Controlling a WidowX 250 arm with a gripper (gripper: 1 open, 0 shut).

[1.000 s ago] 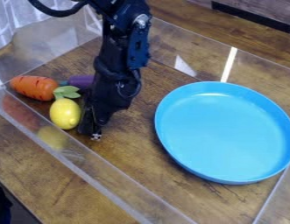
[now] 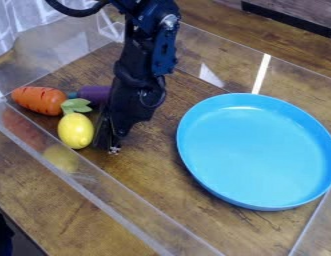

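Observation:
My black gripper (image 2: pixel 109 140) is low over the wooden floor, just right of a yellow lemon (image 2: pixel 76 130); its fingers look shut, with nothing visible between them, though they are dark and small. An orange carrot (image 2: pixel 38 99) lies at the upper left of the lemon, with a green leafy piece by it. A purple vegetable (image 2: pixel 94 94) lies behind my gripper, partly hidden by the arm.
A large blue plate (image 2: pixel 255 150) fills the right side. Clear plastic walls border the area at the left and front. Bare wood (image 2: pixel 181 215) shows in front of the plate's left side.
My gripper has shifted very slightly, and the arm above it stands a little differently. The vegetables and plate look unchanged.

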